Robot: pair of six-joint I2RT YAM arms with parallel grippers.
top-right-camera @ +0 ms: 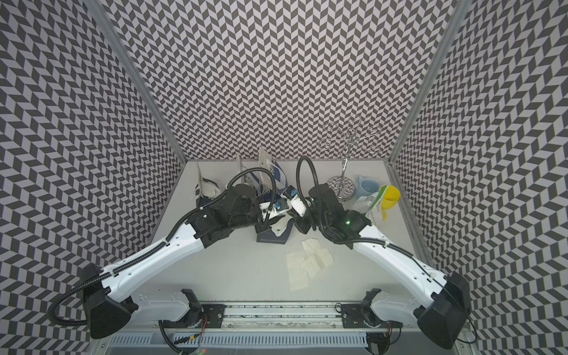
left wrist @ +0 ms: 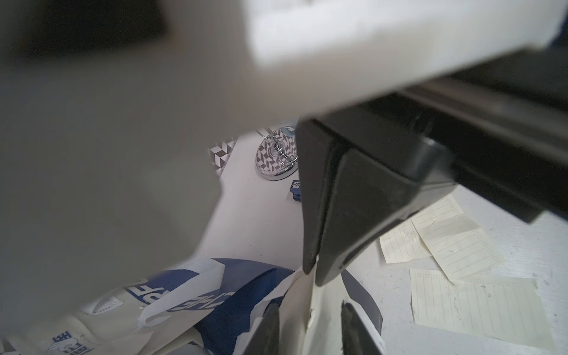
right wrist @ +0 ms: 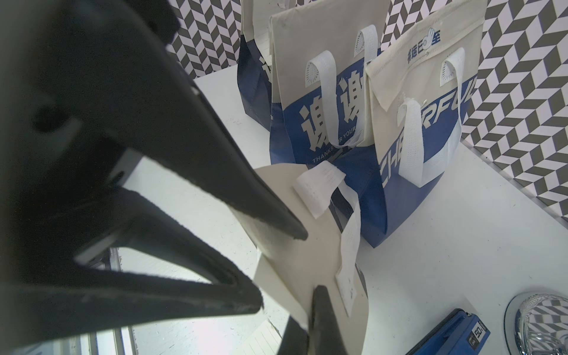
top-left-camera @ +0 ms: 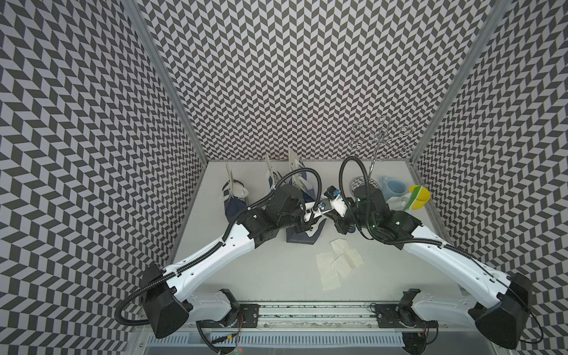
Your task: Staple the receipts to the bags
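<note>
A beige-and-navy bag (top-left-camera: 302,237) stands in the middle of the table under both grippers. In the left wrist view its pale top edge (left wrist: 310,310) rises between the parted fingertips of my left gripper, which is open. My right gripper is shut on that same top edge, farther along it. The left fingers (right wrist: 230,201) straddle the bag's top in the right wrist view. Several cream receipts (left wrist: 482,304) lie flat and overlapping in front of the bag. The blue stapler (right wrist: 452,336) rests on the table to the right.
More bags stand behind, among them one with a handle (right wrist: 429,112) and one at far left (top-left-camera: 235,204). A chrome stand (top-left-camera: 374,159), blue mug (top-left-camera: 392,187) and yellow-green item (top-left-camera: 419,197) occupy the back right. The front table is free beside the receipts.
</note>
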